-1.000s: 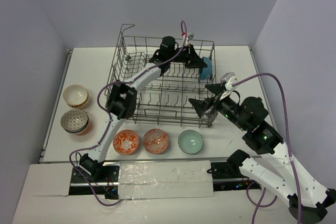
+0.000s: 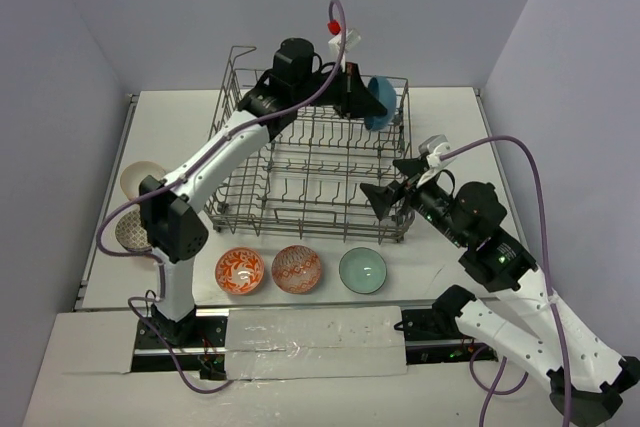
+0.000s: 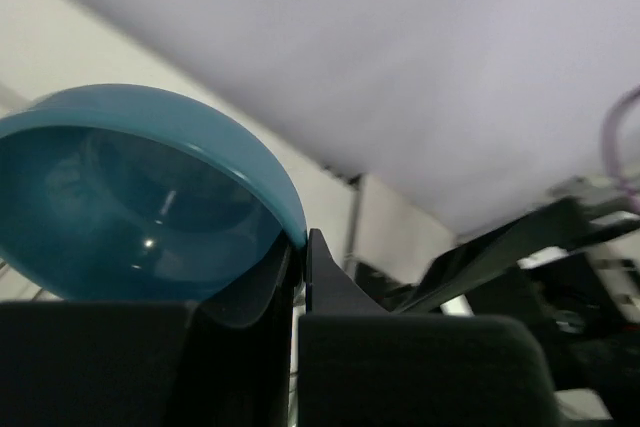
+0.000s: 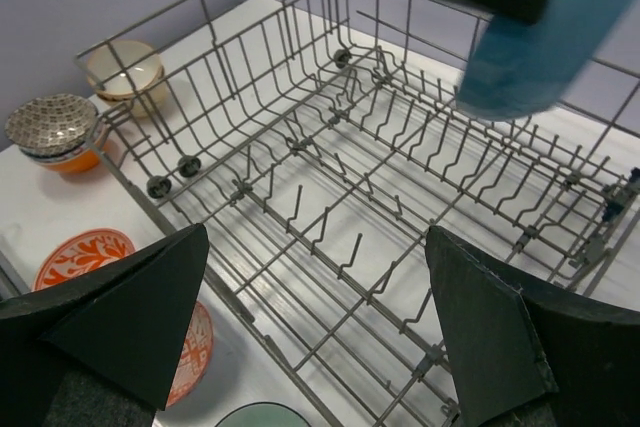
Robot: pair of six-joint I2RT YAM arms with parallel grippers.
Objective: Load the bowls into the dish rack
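A blue bowl (image 2: 383, 97) is held tilted on its side by my left gripper (image 2: 365, 105) above the rack's back right part; in the left wrist view its rim (image 3: 250, 172) is between the shut fingers. The metal dish rack (image 2: 310, 225) fills the middle of the counter. My right gripper (image 2: 390, 187) hangs open at the rack's front right, with empty space between its fingers in the right wrist view. Along the front lie an orange patterned bowl (image 2: 240, 270), a second patterned bowl (image 2: 296, 269) and a green bowl (image 2: 362, 270).
At the left are stacked cream bowls (image 2: 140, 175) and speckled bowls (image 2: 134, 232), partly behind my left arm. Walls enclose the back and both sides. Some bare counter (image 2: 445, 117) shows right of the rack.
The right arm has barely moved.
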